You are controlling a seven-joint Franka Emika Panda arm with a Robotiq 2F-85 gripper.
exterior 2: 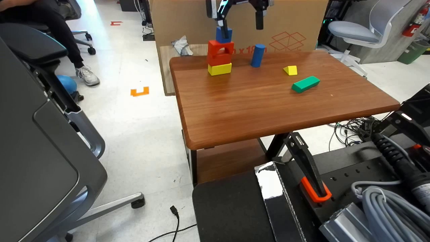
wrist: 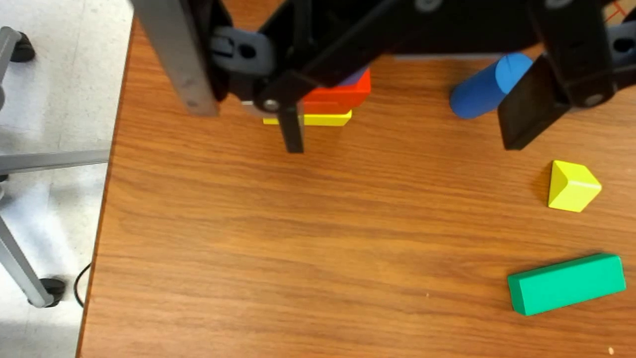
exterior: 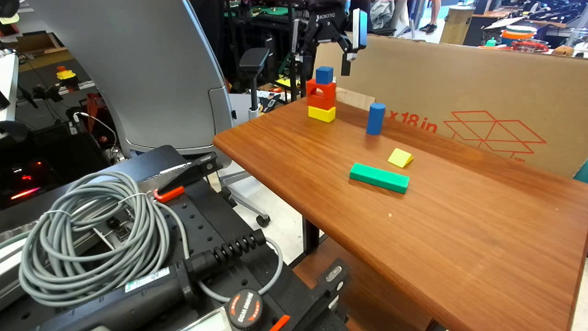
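At the table's far left corner stands a stack: a yellow block (exterior: 322, 113) at the bottom, a red arched piece (exterior: 321, 94) over it, and a blue cube (exterior: 325, 75) on top. My gripper (exterior 2: 242, 31) hangs over the stack area with its fingers wide apart and nothing held. In exterior view 2 one finger overlaps the blue cube (exterior 2: 224, 35); whether they touch, I cannot tell. A blue cylinder (exterior: 375, 119) stands upright to the right of the stack. Nearer lie a yellow wedge (exterior: 400, 157) and a long green block (exterior: 380, 178). The wrist view mostly hides the cube behind the gripper.
A cardboard sheet (exterior: 468, 99) rises along the table's back edge. The near half of the wooden table (exterior: 441, 242) is bare. A grey chair (exterior: 160, 71) stands beyond the left edge.
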